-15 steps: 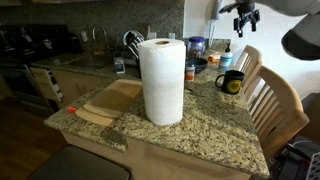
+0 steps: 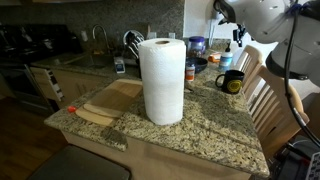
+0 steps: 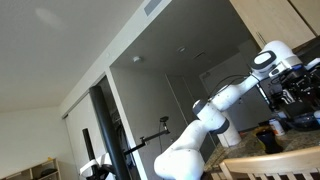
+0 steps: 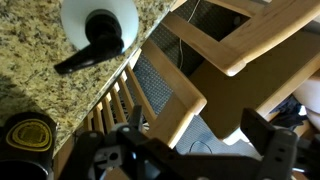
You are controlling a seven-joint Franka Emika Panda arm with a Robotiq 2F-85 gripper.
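Note:
My gripper stands open in the wrist view, its dark fingers wide apart with nothing between them. Below it are wooden chairs and the floor beyond the counter edge. A white bottle with a black pump top (image 4: 100, 38) is at the upper left of that view, clear of the fingers. The same bottle (image 2: 226, 60) stands upright at the counter's far right end in exterior view 1. A black mug with a yellow emblem (image 2: 231, 82) sits nearer on the counter; its dark shape (image 4: 30, 135) shows at the wrist view's left edge.
A paper towel roll (image 2: 162, 85) stands tall on the granite counter (image 2: 205, 135). Left of it lies a wooden board (image 2: 113, 98). Jars (image 2: 190, 72) and a dark pan stand behind. Wooden chairs (image 4: 180, 105) line the right side. The front right counter is bare.
Bottle, mug and towel roll have stayed in place.

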